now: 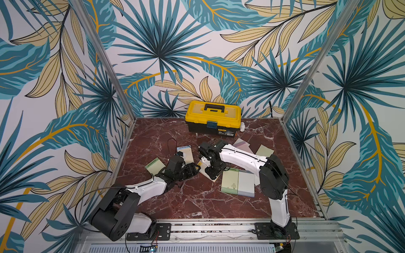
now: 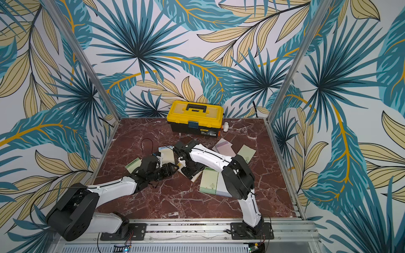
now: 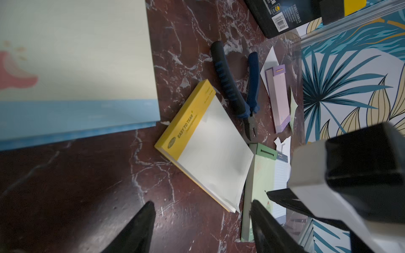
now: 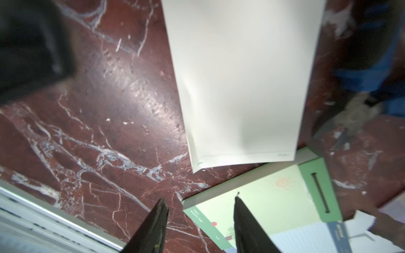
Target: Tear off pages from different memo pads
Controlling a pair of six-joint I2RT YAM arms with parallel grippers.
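Note:
In the left wrist view a yellow-edged memo pad (image 3: 213, 156) lies on the dark table, a blue-edged pad (image 3: 76, 63) at its left, green-edged (image 3: 261, 181) and pink (image 3: 279, 94) pads at its right. My left gripper stands open, low beside the yellow pad, nothing between its fingers. In the right wrist view my right gripper is parted, nothing held, over the table near the white pad's (image 4: 244, 92) turned-up corner and the green pad.
Pliers (image 3: 230, 84) lie behind the yellow pad. A yellow toolbox (image 1: 213, 116) stands at the back. Bare table (image 1: 194, 202) shows at the front. The two grippers are close together.

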